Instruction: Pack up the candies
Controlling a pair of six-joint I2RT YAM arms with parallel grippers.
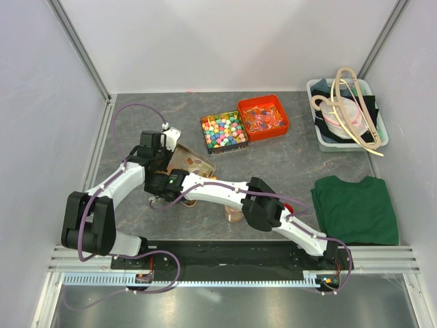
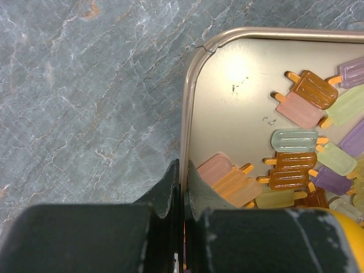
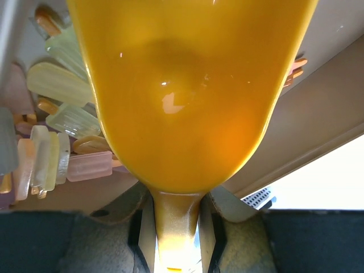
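Observation:
A metal tray (image 2: 185, 128) holds popsicle-shaped candies (image 2: 301, 109) in brown, pink, green and purple. My left gripper is shut on the tray's rim, near a rounded corner; in the top view the left arm covers that end of the tray (image 1: 203, 162). In the right wrist view my right gripper is shut on the narrow neck of a glossy orange-yellow scoop (image 3: 182, 108). The scoop's broad part hangs over the tray, with candies (image 3: 60, 82) showing to its left. Whether anything lies inside the scoop is hidden.
Behind the tray stand a dark box (image 1: 229, 148) of colourful small candies and a red basket (image 1: 273, 132) of wrapped ones. A clear container (image 1: 233, 214) is partly under the right arm. At the right lie a green cloth (image 1: 355, 212) and a white basket (image 1: 345, 147) with hangers.

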